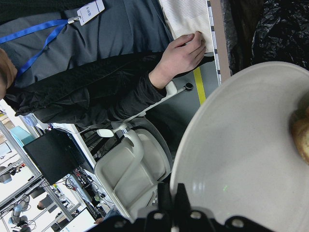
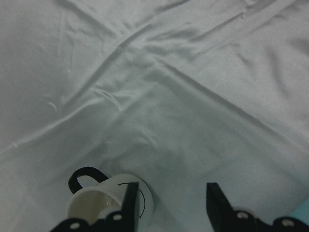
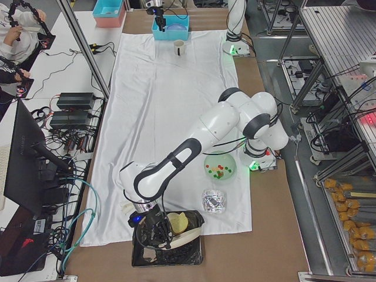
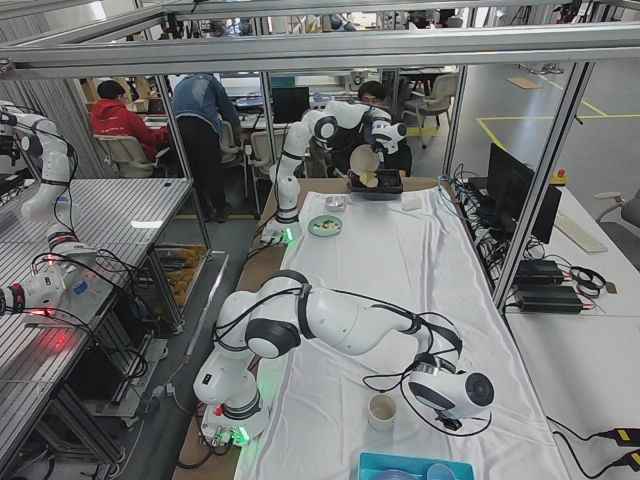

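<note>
My left gripper is shut on the rim of a cream dish (image 1: 241,145), tilted up over a black lined bin (image 3: 138,251); brownish food (image 1: 301,137) shows at its right in the left wrist view, and yellowish food shows above the bin (image 3: 178,223). My right gripper stands open over the white cloth (image 2: 183,121), beside a white mug (image 2: 82,205) with a black handle and near a blue bin (image 4: 460,466).
A green plate with small pieces (image 3: 220,164) and a foil container (image 3: 213,201) lie on the cloth near the left arm. A person (image 1: 96,82) sits beyond the black bin. The cloth's middle is clear.
</note>
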